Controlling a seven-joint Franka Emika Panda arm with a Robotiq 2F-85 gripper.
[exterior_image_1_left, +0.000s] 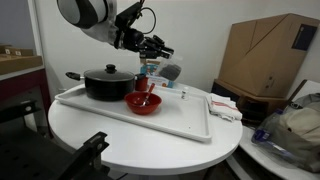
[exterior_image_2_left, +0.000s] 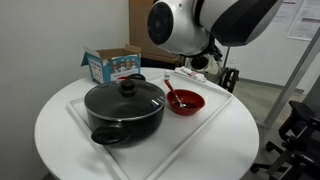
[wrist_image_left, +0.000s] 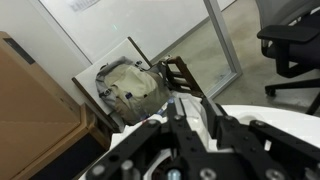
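Observation:
My gripper (exterior_image_1_left: 163, 51) is high over the back of the white tray (exterior_image_1_left: 190, 122), pointing right and nearly level. It is shut on a grey rounded thing (exterior_image_1_left: 171, 72), perhaps a cup, which hangs just below the fingertips. In the wrist view the dark fingers (wrist_image_left: 215, 122) show at the bottom, but the held thing cannot be made out there. A red bowl (exterior_image_1_left: 143, 103) with a red-handled utensil (exterior_image_1_left: 149, 90) in it sits on the tray, in front of and below the gripper. Left of it stands a lidded black pot (exterior_image_1_left: 107, 84).
A blue-and-red box (exterior_image_2_left: 112, 64) stands behind the pot. Folded white cloths (exterior_image_1_left: 223, 107) lie at the table's right edge. Large cardboard boxes (exterior_image_1_left: 265, 55) stand beyond. The tray's right half holds a small white bottle.

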